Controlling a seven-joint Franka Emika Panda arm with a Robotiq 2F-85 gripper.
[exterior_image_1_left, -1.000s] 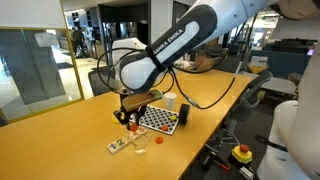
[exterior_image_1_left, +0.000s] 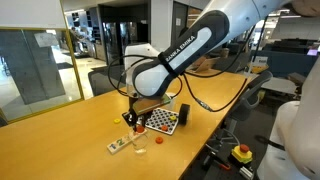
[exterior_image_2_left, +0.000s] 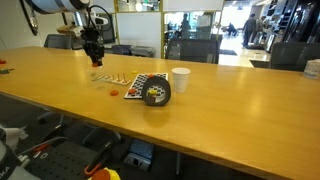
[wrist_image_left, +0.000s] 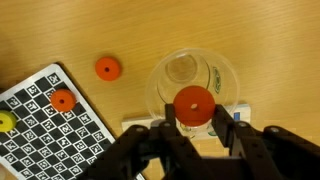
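An orange-red disc (wrist_image_left: 194, 105) is pinched between the fingertips of my gripper. Below it, in the wrist view, is a clear round cup (wrist_image_left: 180, 68); the disc overlaps the near part of its opening. Exterior view 1 has the disc (exterior_image_1_left: 140, 128) just above the cup (exterior_image_1_left: 140, 142) on the table. How far the disc is from the rim I cannot tell. The second exterior view shows the gripper (exterior_image_2_left: 96, 65) at the far left, pointing down.
A white strip (wrist_image_left: 238, 112) lies beside the cup, partly hidden under it in the wrist view. A checkered board (wrist_image_left: 62, 132) carries an orange disc (wrist_image_left: 63, 100) and a yellow one (wrist_image_left: 6, 121). Another orange disc (wrist_image_left: 108, 68) lies on the table. A white cup (exterior_image_2_left: 180, 78) and dark roll (exterior_image_2_left: 157, 91) stand farther off.
Over the last second my gripper and its disc have shifted right in exterior view 1, to a place above the clear cup. Objects on the table look unmoved.
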